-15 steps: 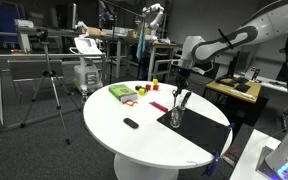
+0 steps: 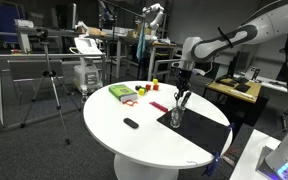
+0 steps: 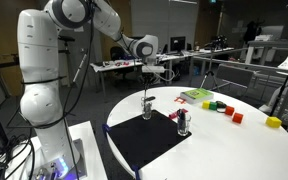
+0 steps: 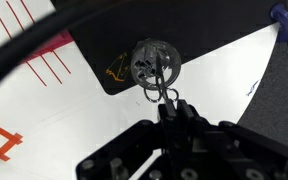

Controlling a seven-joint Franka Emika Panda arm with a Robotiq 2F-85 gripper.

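Note:
In the wrist view a clear round container point(image 4: 142, 66) stands close to the edge of the black mat point(image 4: 101, 50). My gripper is right beside it, shut on a thin dark item point(image 4: 160, 75) that reaches over or into the container. That item is a pair of scissors. Two small ring shapes show by the fingertips. From the first exterior side, a glass-like container point(image 2: 175, 118) is on the mat, with dark parts above it. The second exterior view has a container point(image 3: 182, 128) at the mat's side and another point(image 3: 147, 112) farther back.
A green book point(image 3: 196, 95), red blocks point(image 3: 237, 117) and a yellow block point(image 3: 273, 122) lie on the white round table. A dark small object point(image 2: 131, 123) rests on its bare front left part. Lab equipment stands behind the table.
Little differs in the first exterior view. The arm and the container stay in about the same place.

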